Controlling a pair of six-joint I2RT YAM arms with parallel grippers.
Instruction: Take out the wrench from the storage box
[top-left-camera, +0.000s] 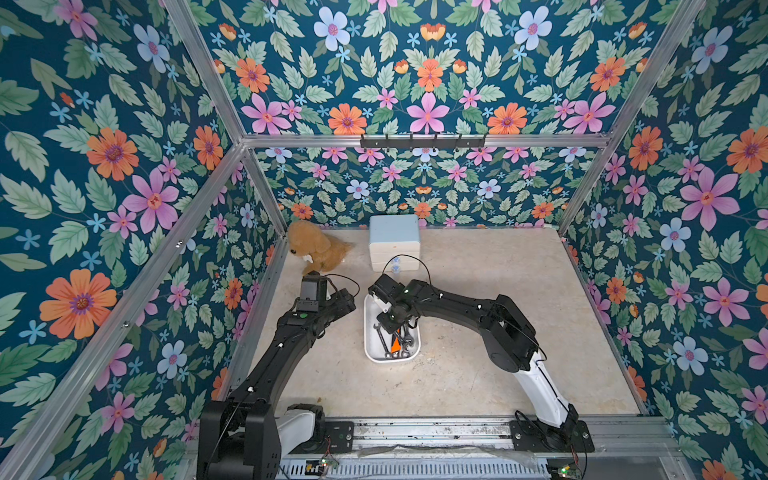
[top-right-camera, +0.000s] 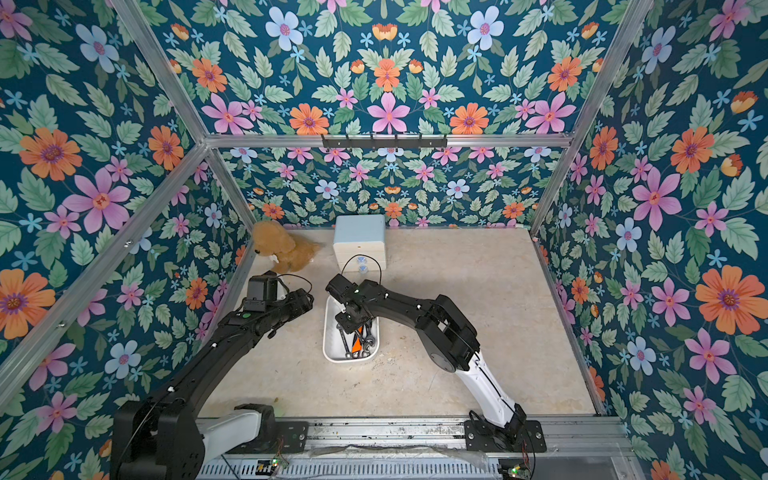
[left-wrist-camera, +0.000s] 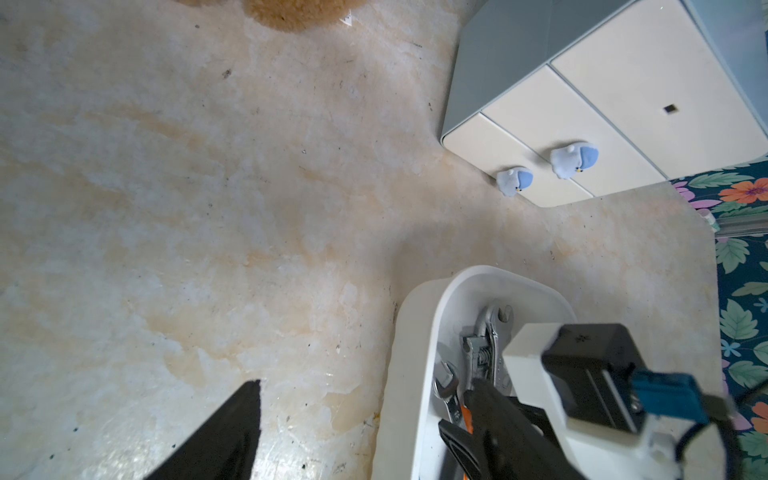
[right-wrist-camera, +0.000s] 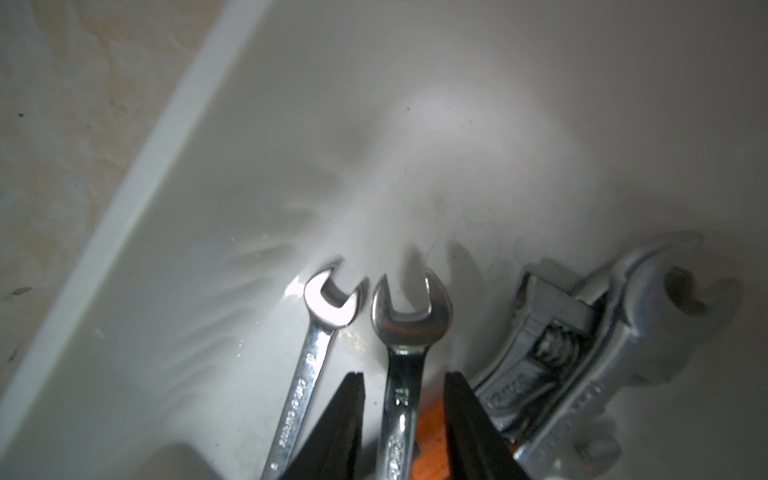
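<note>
Inside the white storage box (top-left-camera: 369, 345) lie several metal wrenches. In the right wrist view a small open-ended wrench (right-wrist-camera: 300, 384) rests near the box's left wall, and a larger open-ended wrench (right-wrist-camera: 404, 368) runs between the fingers. An orange-handled adjustable wrench (right-wrist-camera: 528, 352) lies to the right, partly under another grey wrench (right-wrist-camera: 608, 376). My right gripper is part open over the box; its fingers straddle the larger wrench's shaft without visibly closing on it. Left of the box, my left gripper is open, with tabletop and part of the box and its tools seen between its fingers.
Behind the storage box stands a small blue-and-white drawer cabinet (top-left-camera: 394, 240). A brown plush toy (top-left-camera: 318, 246) sits at the back left. The right side of the table (top-left-camera: 512, 264) is clear except for my right arm.
</note>
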